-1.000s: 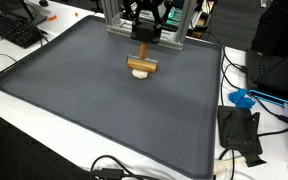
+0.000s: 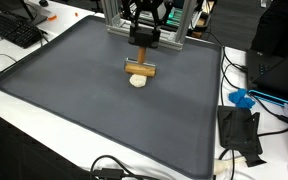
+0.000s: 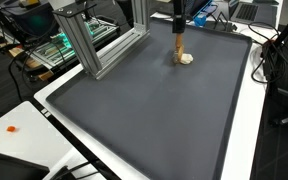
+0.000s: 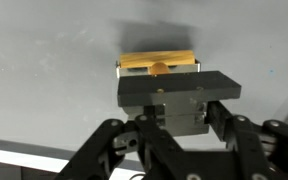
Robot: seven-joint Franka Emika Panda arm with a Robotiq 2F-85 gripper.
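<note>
A small wooden roller (image 2: pixel 140 69) in a metal frame hangs on a short wooden handle (image 2: pixel 142 55) below my gripper (image 2: pixel 143 42), which is shut on the black block at the handle's end. In the wrist view the roller (image 4: pixel 155 59) lies crosswise just beyond the tool's own black block, which hides most of the handle. A pale, roundish flat piece (image 2: pixel 137 80), perhaps dough, lies on the grey table right at the roller's near side. The same pale piece (image 3: pixel 185 58) shows beside the roller handle (image 3: pixel 179 45) in exterior view 2. Whether the roller touches it is unclear.
The grey table (image 2: pixel 94 95) is broad and bare in its middle and front. A metal frame (image 3: pixel 119 48) stands along one edge. Off the table are a keyboard (image 2: pixel 17 29), a blue item (image 2: pixel 241 99) and a black object (image 2: pixel 238 130) with cables.
The pale piece shows a little nearer the front too. The hold on the handle looks unchanged.
</note>
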